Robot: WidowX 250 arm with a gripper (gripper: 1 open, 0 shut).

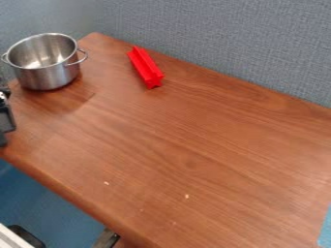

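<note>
A steel pot [45, 73] with two side handles stands at the back left of the wooden table [181, 145]. A red elongated block [145, 66] lies to its right, near the back edge. Dark parts of my gripper [4, 116] show at the left frame edge, in front of the pot; most of it is out of frame, and its fingers cannot be made out.
A grey padded wall [233, 44] runs along the back. The middle and right of the table are clear apart from small specks. Blue floor and some hardware show at the lower left.
</note>
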